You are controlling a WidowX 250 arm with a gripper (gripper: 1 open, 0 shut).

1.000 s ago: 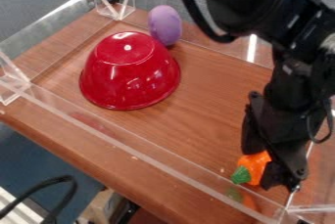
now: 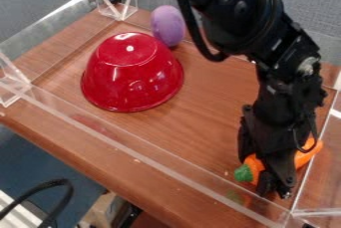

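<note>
A black robot gripper (image 2: 277, 157) is low at the right of the tray, over an orange carrot (image 2: 304, 152) with a green top (image 2: 244, 172). Its dark fingers overlap the carrot's middle. Whether they are closed on it is hard to tell, as the gripper hides much of the carrot.
An upturned red bowl (image 2: 131, 71) sits at the left on the wooden surface (image 2: 193, 122). A purple eggplant-like object (image 2: 168, 25) stands at the back. Clear plastic walls border the area, close to the gripper on the right and front. The middle is free.
The gripper has shifted a little and its fingers have come down around the carrot, which now shows more at the right and sits slightly differently. The bowl and purple object have not moved.
</note>
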